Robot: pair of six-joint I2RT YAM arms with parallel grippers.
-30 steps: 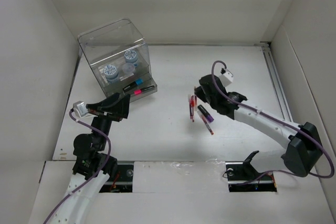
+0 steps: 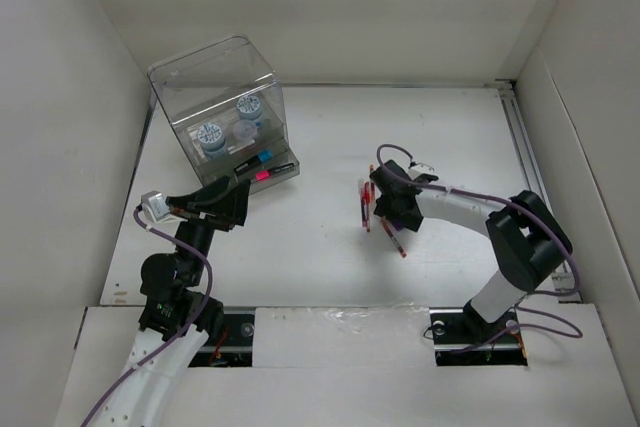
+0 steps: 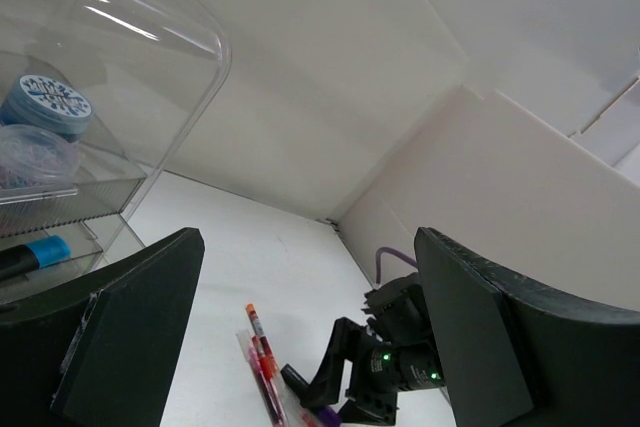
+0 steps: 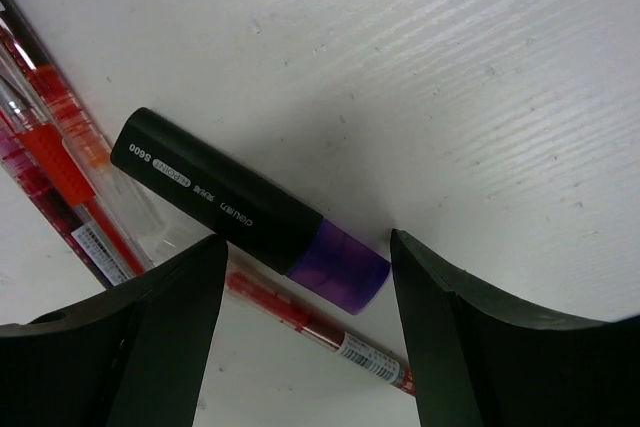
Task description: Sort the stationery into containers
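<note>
My right gripper is low over a black marker with a purple end [image 4: 215, 192], its parted fingers either side of that end. Red pens [image 4: 55, 162] lie left of it, and another red pen [image 4: 368, 355] lies below it, partly behind my fingers. My left gripper [image 2: 208, 209] stands open at the left; its fingers frame the lower left wrist view, empty. A clear container [image 2: 210, 67] at the back left holds blue-lidded jars [image 2: 210, 136], a blue-capped marker [image 2: 255, 160] and a pink-capped marker [image 2: 275, 171].
White walls enclose the table [image 2: 310, 257]. Its middle front and back right are clear, and the clear container takes up the back left corner.
My right gripper has come down from above the pens onto the purple-ended marker, and the arm's elbow has shifted left. The left arm has not moved.
</note>
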